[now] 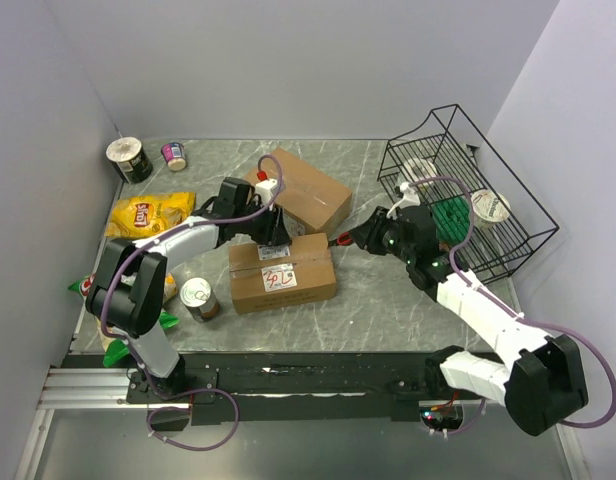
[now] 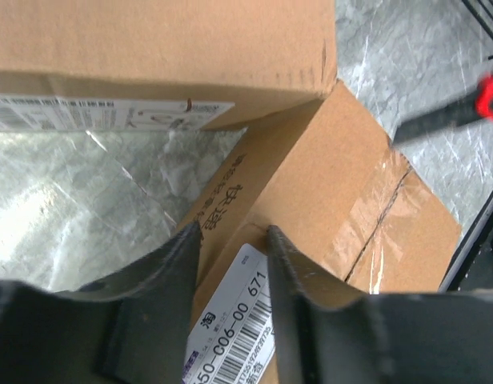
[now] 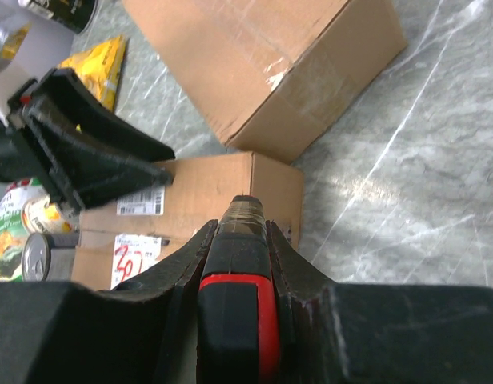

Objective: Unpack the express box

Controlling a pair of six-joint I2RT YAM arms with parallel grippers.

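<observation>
The taped cardboard box (image 1: 283, 283) lies in the middle of the table, with white labels on top. My left gripper (image 1: 275, 235) rests at its upper edge, fingers on the cardboard by the barcode label (image 2: 238, 320); whether they grip anything is unclear. My right gripper (image 1: 360, 235) is right of the box, holding a red-and-black cutting tool (image 3: 238, 328) between its fingers, the tool pointing toward the box's right end near the tape seam.
A second box (image 1: 303, 185) lies behind. Snack bags (image 1: 148, 215) and cans (image 1: 199, 298) line the left. A wire rack (image 1: 503, 240) with bowls stands at the right. Bare table lies right of the box.
</observation>
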